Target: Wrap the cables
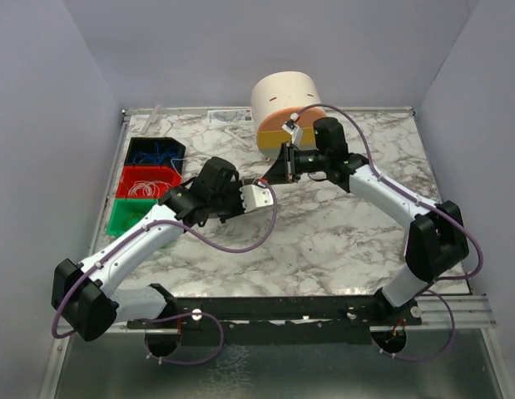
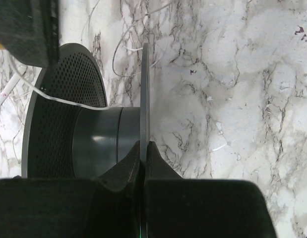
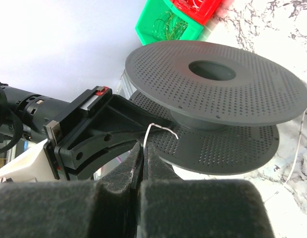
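A dark grey perforated spool (image 3: 262,84) is tilted above the marble table. My left gripper is shut on one of its flanges, whose thin edge stands between the fingers. A thin white cable (image 2: 69,102) reaches the spool's hub in the left wrist view. My right gripper is shut close beside the spool; the same white cable (image 3: 152,125) rises from between its fingertips and bends toward the hub. In the top view the arms hide most of the spool.
At the left stand a black bin (image 1: 132,143) with blue cables, a red bin (image 1: 121,191) with white cable and a green bin (image 1: 116,224). A large cream roll (image 1: 282,87) sits at the back. The table's right front is clear.
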